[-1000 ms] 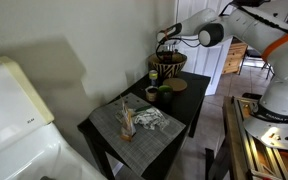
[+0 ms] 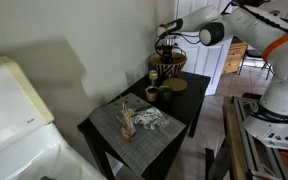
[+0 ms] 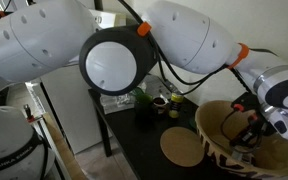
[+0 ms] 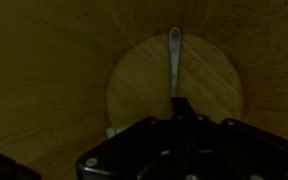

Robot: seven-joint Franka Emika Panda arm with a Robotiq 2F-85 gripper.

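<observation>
A thin metal utensil handle lies against the round bottom of a brown basket in the wrist view. My gripper is shut, and the near end of the handle reaches its dark fingertips. Whether the handle is between the fingers or only passes beneath them is too dark to tell. In the second exterior view my gripper is down inside the basket, partly hidden by its rim and by the arm. From the first exterior view the same basket stands at the table's far end.
A round wooden board lies beside the basket on the black table. A yellow-topped jar and dark pots stand past it. Nearer, a grey mat carries a clear plastic wrapper.
The arm has shifted slightly over the basket. The things on the table have not moved.
</observation>
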